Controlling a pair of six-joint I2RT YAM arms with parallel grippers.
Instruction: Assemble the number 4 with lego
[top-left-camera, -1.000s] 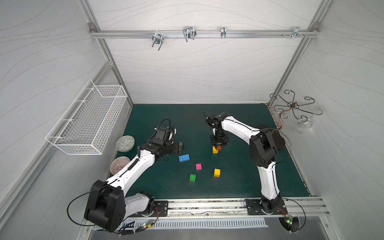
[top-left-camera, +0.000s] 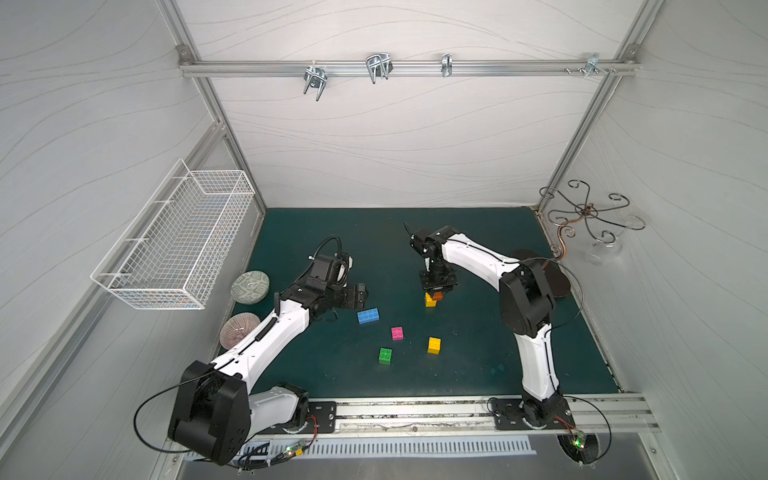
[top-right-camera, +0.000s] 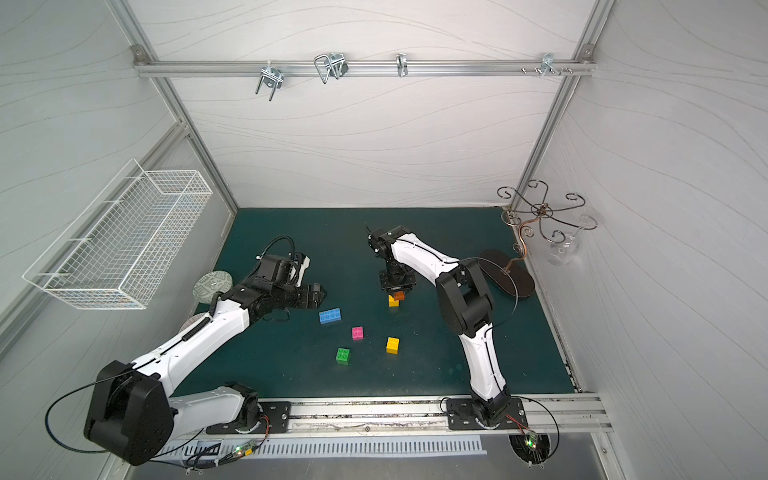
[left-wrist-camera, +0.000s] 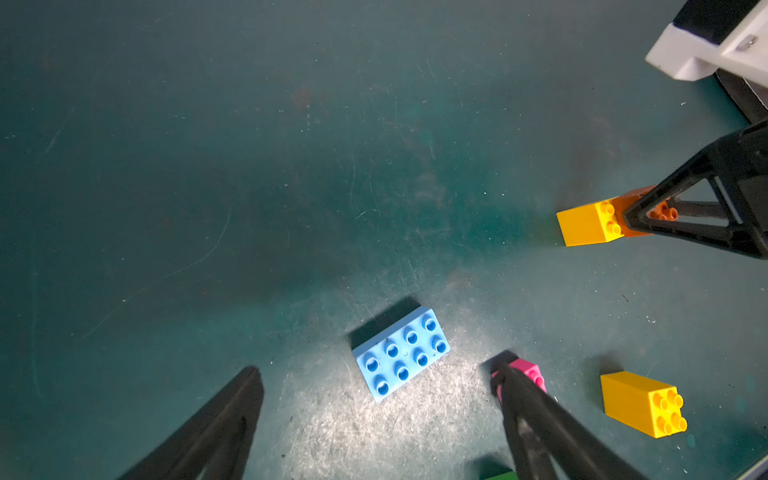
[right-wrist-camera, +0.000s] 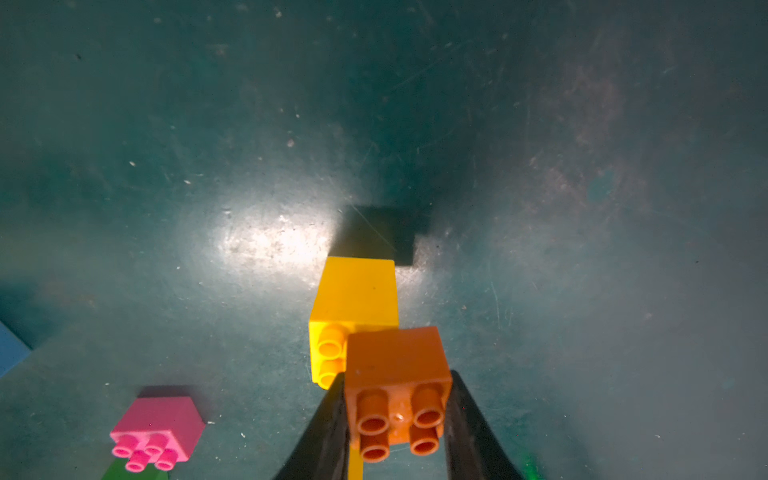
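My right gripper is shut on an orange brick (right-wrist-camera: 397, 352), its studs facing the wrist camera. Just to the left of that brick, slightly nearer the front, stands a yellow brick (right-wrist-camera: 354, 289), partly covered by it. A flat blue brick (left-wrist-camera: 401, 352) lies in front of my left gripper, whose fingers are spread apart and empty. A pink brick (top-left-camera: 397, 333), a green brick (top-left-camera: 385, 355) and a second yellow brick (top-left-camera: 434, 345) rest separately on the table nearer the front.
Along the left edge sit a grey-green bowl (top-left-camera: 250, 287) and a pinkish ribbed bowl (top-left-camera: 239, 330). A wire basket (top-left-camera: 180, 240) hangs on the left wall. At right, a dark brown round object (top-left-camera: 552, 277) lies partly behind my right arm. The back-left tabletop is bare.
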